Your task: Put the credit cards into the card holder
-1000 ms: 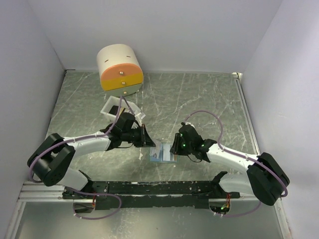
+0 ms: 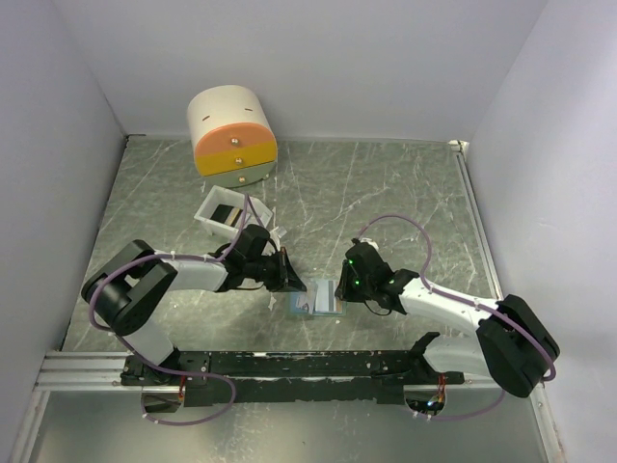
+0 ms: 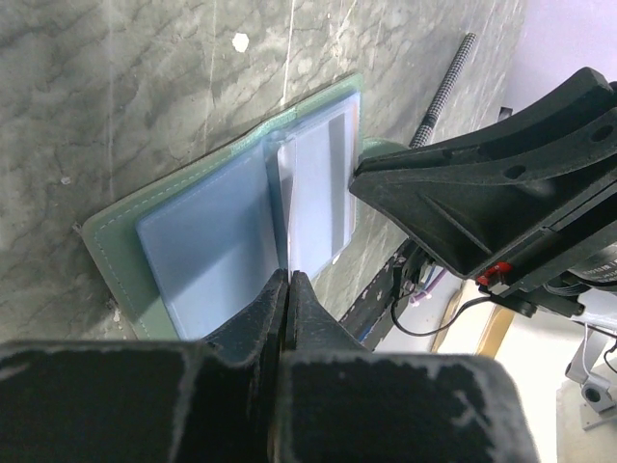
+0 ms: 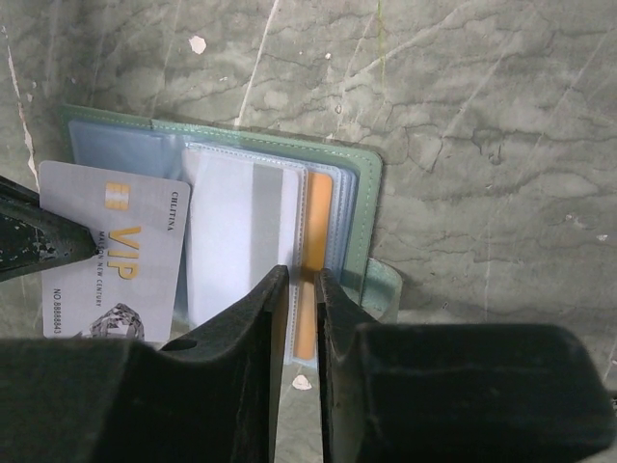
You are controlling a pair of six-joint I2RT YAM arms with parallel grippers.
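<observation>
The open card holder (image 2: pixel 317 309), green-edged with clear blue sleeves (image 3: pixel 207 241), lies flat between my grippers. In the right wrist view a silver VIP card (image 4: pixel 145 241) is in my shut left gripper, over the holder's left part. In the left wrist view that card shows edge-on. An orange card (image 4: pixel 316 212) sits in the right-hand sleeves beside a pale one. My right gripper has its fingertips close together at that sleeve edge; whether anything is between them is unclear.
A white tray (image 2: pixel 205 218) with cards stands at the back left, and a white drawer box (image 2: pixel 234 116) behind it. The marble table (image 2: pixel 376 183) is clear at the back right.
My left gripper has come down and toward the front with the card, to the holder. The right gripper has barely moved.
</observation>
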